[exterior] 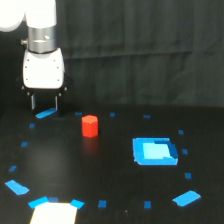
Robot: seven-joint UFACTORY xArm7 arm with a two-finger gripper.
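Note:
A red block [90, 126] stands on the dark table, left of the middle. At the upper left my gripper [45, 103] hangs from the pale arm, to the left of the block and apart from it. Its dark fingers are spread with a gap between them, and nothing shows in that gap. To the right of the block lies a blue-rimmed tray [137, 150] with a pale patch inside it.
Small blue marks dot the dark table [100, 175], with larger blue strips [186, 198] near the front corners. A cream-coloured object [54, 214] is cut off by the bottom edge. A dark curtain [145, 55] hangs behind. Between block and tray the table is clear.

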